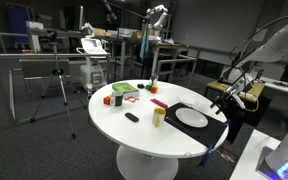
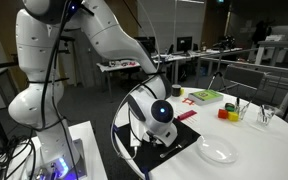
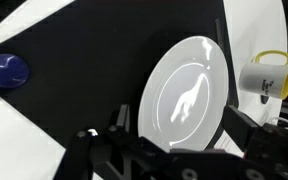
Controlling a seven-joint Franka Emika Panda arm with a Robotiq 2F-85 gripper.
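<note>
A white oval plate (image 3: 184,95) lies on a black mat (image 3: 94,55) and fills the middle of the wrist view. It also shows as a white disc (image 1: 191,117) on the round table's right side. My gripper is open, its dark fingers apart at the lower edge of the wrist view, with the plate seen beyond and between them. From outside, the gripper (image 1: 219,107) hangs over the mat's right side, close to the plate. In the other exterior view the arm (image 2: 149,105) hides much of the mat.
A yellow and white mug (image 3: 266,75) stands beyond the mat. A blue object (image 3: 4,71) is near the mat's other edge. A second, clear plate (image 2: 217,149) lies on bare table. Farther off are a green box (image 1: 124,87) and a red item (image 1: 159,103).
</note>
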